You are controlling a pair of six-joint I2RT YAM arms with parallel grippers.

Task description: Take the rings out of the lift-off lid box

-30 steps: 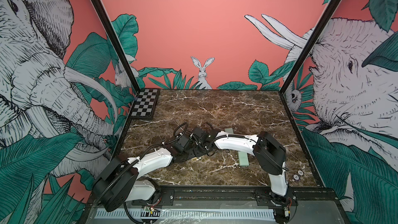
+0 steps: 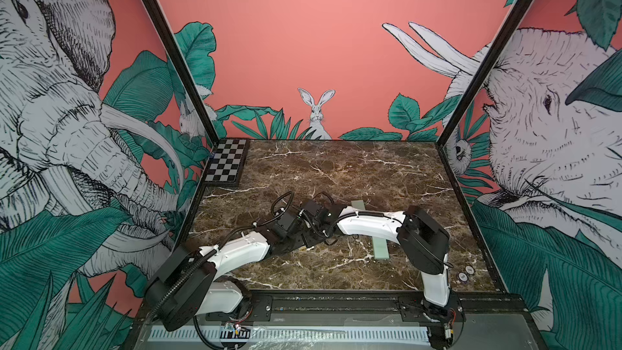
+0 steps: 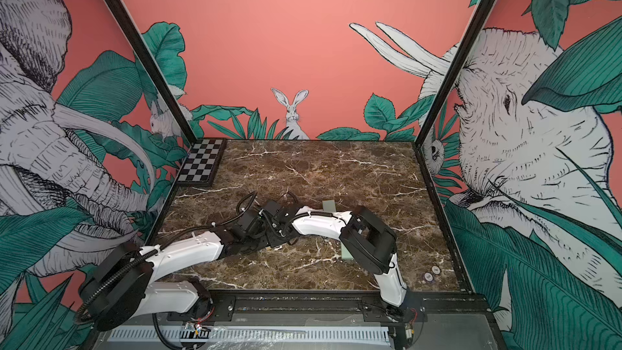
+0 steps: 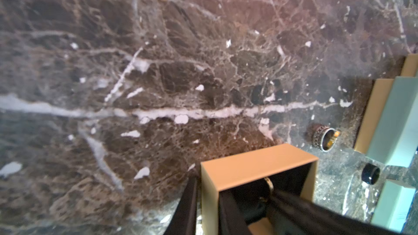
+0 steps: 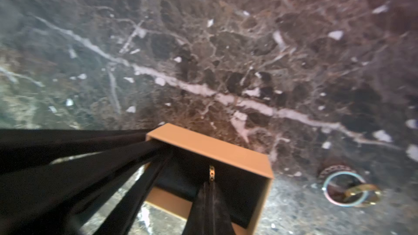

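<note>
An open tan box (image 4: pixel 257 161) with a black interior stands on its side, a gold ring (image 5: pixel 212 172) inside it. My shut left gripper is at the box's side wall; whether anything thin lies between its fingers is unclear. My right gripper is shut, its tips inside the box just below that ring, apparently empty. Outside, a silver ring (image 5: pixel 327 190) and another gold ring (image 5: pixel 372 196) lie together to the right of the box. In both top views the arms hide the box.
Light green box pieces (image 2: pixel 379 249), some with tan sides, lie to the right, with a small dark round object (image 4: pixel 370 174) near them. A checkerboard (image 2: pixel 224 160) sits at the back left. Small round discs (image 2: pixel 462 276) lie at the front right. The back of the tabletop is clear.
My right arm has shifted slightly to the right in the top left view. The left arm looks unchanged.
</note>
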